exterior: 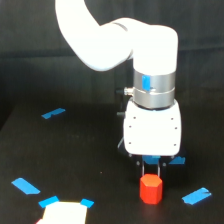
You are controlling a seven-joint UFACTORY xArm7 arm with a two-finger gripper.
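A white arm reaches down from the top of the camera view to a white gripper (151, 168) with dark fingers, just above a red cylindrical block (151, 189) on the black table. The fingertips are at or very near the block's top; whether they are open or closed on it cannot be made out.
Blue tape marks (197, 196) lie on the table, with a larger blue patch partly hidden behind the gripper. A pale object (64, 213) sits at the front left edge. The middle left of the table (70, 150) is clear.
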